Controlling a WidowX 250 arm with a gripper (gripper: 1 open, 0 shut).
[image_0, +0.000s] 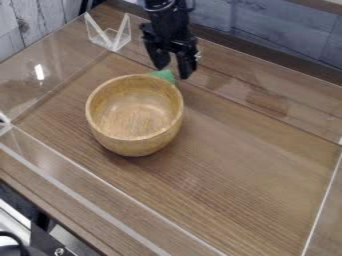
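My black gripper (167, 62) hangs at the top middle of the camera view, open, its fingers reaching down just behind a round wooden bowl (134, 135). A small green object (163, 75) lies at the bowl's far rim, just under the gripper; whether the fingers touch it is too small to tell. The bowl looks empty.
The bowl stands on a wooden table (254, 160), whose right and front parts are clear. White wire-like shapes show at the upper left and left edge. A dark corner beyond the table's edge is at the lower left.
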